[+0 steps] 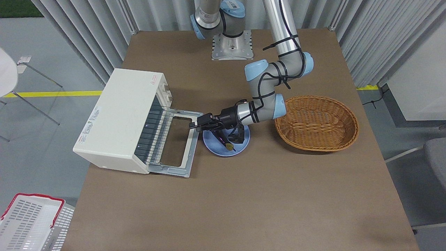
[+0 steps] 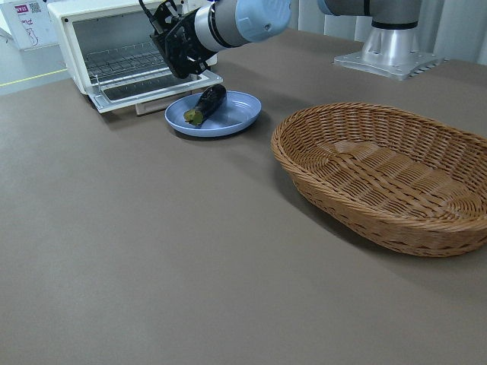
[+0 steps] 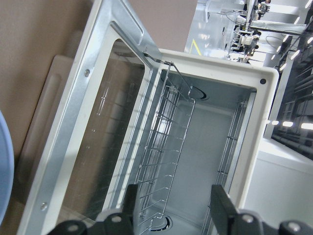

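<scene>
A white toaster oven [image 1: 117, 117] has its door [image 1: 188, 159] lying folded down flat, with wire racks [image 3: 161, 137] visible inside. My gripper [image 1: 194, 124] is above the outer part of the door; in the wrist view its two fingers [image 3: 217, 205] stand apart, open, with nothing visible between them but the oven behind. Below the wrist, a blue plate [image 1: 213, 142] holds a dark eggplant [image 2: 209, 103], partly hidden by the arm in the front view.
A wicker basket [image 1: 316, 123] sits right of the plate. The near half of the table [image 1: 246, 200] is clear. The robot base [image 1: 232, 50] is at the back.
</scene>
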